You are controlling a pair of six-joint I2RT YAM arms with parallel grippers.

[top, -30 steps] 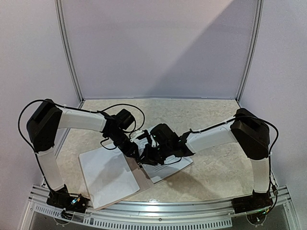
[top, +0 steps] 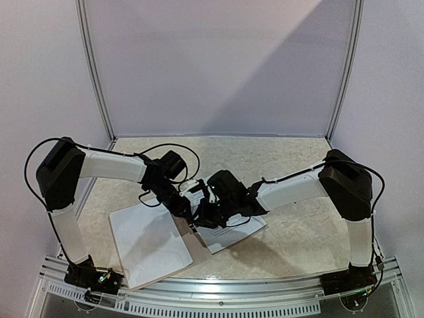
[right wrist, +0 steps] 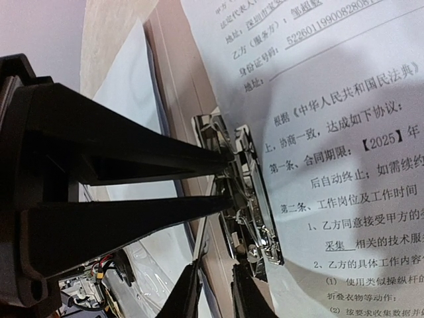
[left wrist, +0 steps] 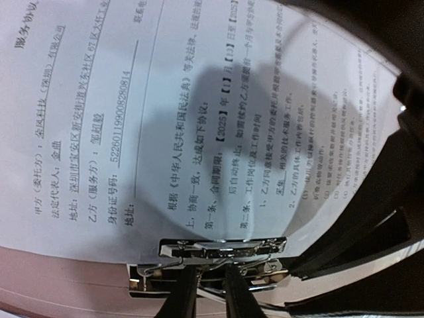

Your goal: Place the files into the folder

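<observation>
An open folder (top: 199, 253) lies on the table, blank white sheet (top: 149, 242) on its left and printed papers (left wrist: 152, 119) on its right, beside a metal clip (left wrist: 222, 245) on the spine. My left gripper is shut on part of that clip; which part exactly sits between the fingertips is hard to see. My right gripper is at the clip too, part open, its fingertips just below the metal in its wrist view. The other arm's long black fingers cross that view over the clip. Both grippers are crowded together in the top view.
The bare table (top: 298, 245) is clear at right and at the back. Walls enclose three sides, with a metal rail along the front edge.
</observation>
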